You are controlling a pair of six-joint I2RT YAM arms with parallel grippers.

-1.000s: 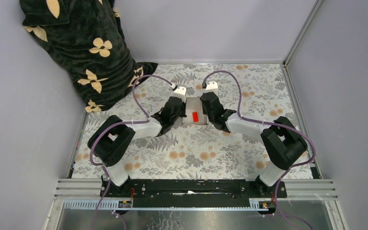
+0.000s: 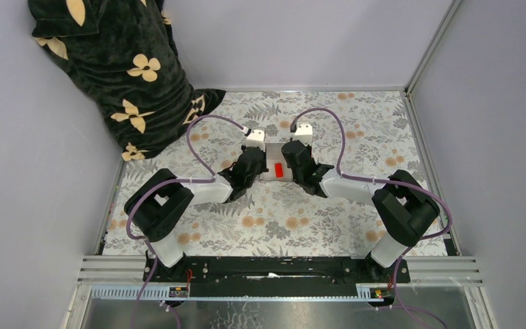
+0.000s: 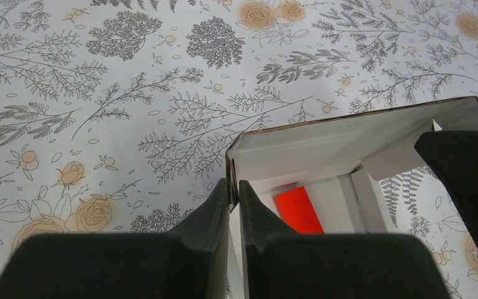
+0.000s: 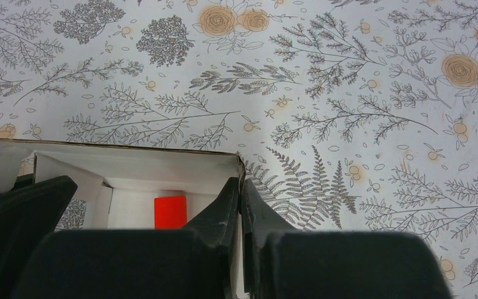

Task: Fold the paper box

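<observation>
An open white cardboard box (image 2: 271, 174) stands between my two grippers in the top view, a red rectangle (image 3: 297, 208) (image 4: 170, 212) on its bottom. In the left wrist view, my left gripper is shut on the edge of the box at a corner of a raised wall (image 3: 305, 149). In the right wrist view, my right gripper is shut on another upright corner edge of the box, at the end of the wall (image 4: 137, 165). Much of the box is hidden behind the grippers.
Floral paper (image 2: 274, 219) covers the table, clear around the box. A dark green flowered cloth (image 2: 137, 103) lies at the back left, reaching the table's corner. Pale walls border the back and sides.
Both grippers have moved slightly toward the front of the table with the box between them. The right one has also shifted a little to the left.
</observation>
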